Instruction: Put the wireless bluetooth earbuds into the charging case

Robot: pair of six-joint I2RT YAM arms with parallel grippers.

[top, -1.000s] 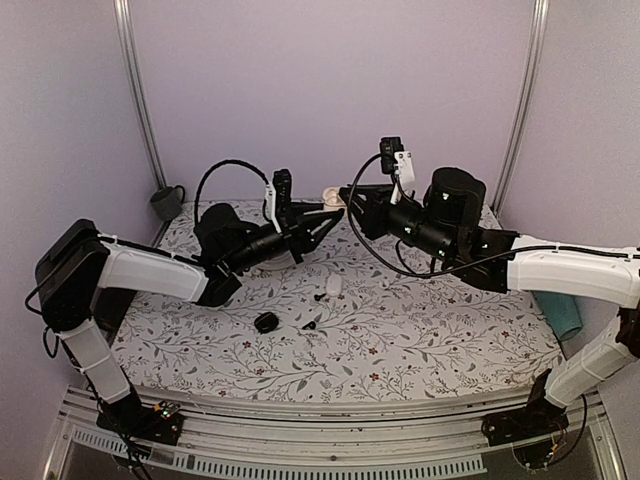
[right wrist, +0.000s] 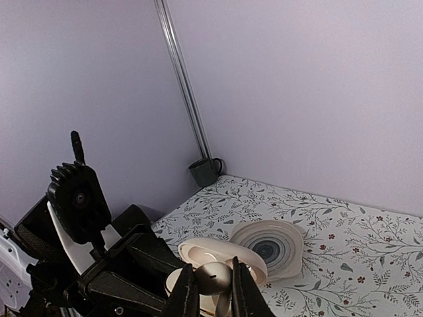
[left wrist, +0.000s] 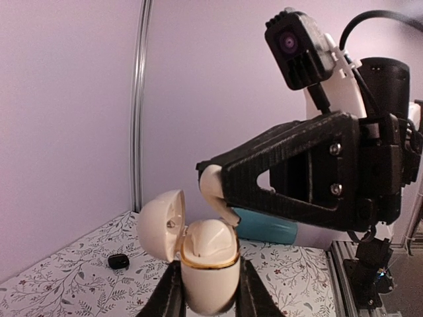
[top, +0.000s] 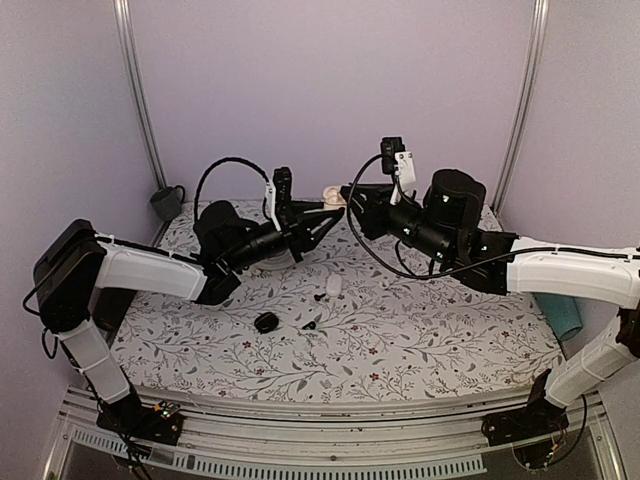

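My left gripper holds the white charging case (left wrist: 210,264) upright in mid-air, lid (left wrist: 157,224) swung open. My right gripper is shut on a white earbud (left wrist: 215,188), tilted with its stem pointing down just over the case's top in the left wrist view. In the right wrist view the earbud (right wrist: 213,279) is in front of the open case. In the top view both grippers meet around the case (top: 332,203) above the middle of the table; whether the earbud touches the case, I cannot tell.
A small black object (top: 266,322) and a small white piece (top: 334,285) lie on the floral table (top: 400,350). A round-patterned dish (right wrist: 281,241) and grey mug (right wrist: 203,172) are at the back left, a teal roll (top: 558,318) at the right edge. The front is mostly clear.
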